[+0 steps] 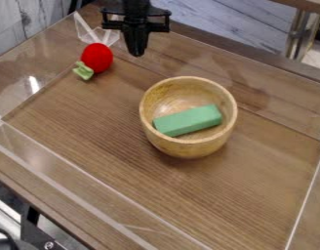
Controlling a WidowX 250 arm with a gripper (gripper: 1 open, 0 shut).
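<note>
A black gripper (136,39) hangs at the top centre, shut, with nothing seen between its fingers. Below it to the left lies a red round object (98,56), with a small light-green piece (82,71) at its lower left. A tan round bowl (187,146) at centre right holds a green block (187,121).
The wooden table (110,186) is bare in front and on the right. A pale wall or edge runs along the back right, and some dark items sit at the lower left corner.
</note>
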